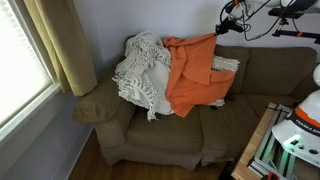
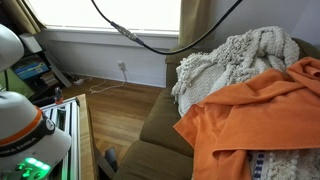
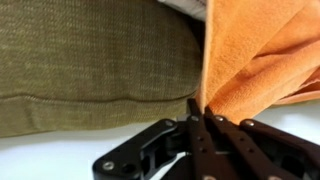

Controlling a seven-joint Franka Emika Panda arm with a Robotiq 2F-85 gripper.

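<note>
An orange blanket (image 1: pixel 190 75) is draped over the back and seat of a dark brown couch (image 1: pixel 160 138). Its upper right corner is pulled up to a point at my gripper (image 1: pixel 217 35), which is raised above the couch back. The wrist view has the orange cloth (image 3: pixel 245 50) gathered right at the fingertips of my gripper, and the fingers are shut on it. Exterior view 2 has the orange blanket (image 2: pixel 250 115) in the foreground; the gripper is out of that picture.
Beside the orange one lies a cream knitted throw (image 1: pixel 143 68), and more pale fabric (image 2: pixel 290 163) shows beneath the orange cloth. A wooden table (image 1: pixel 258 140) with the robot base (image 1: pixel 300 135) stands at front right. The front of the couch's left seat is bare.
</note>
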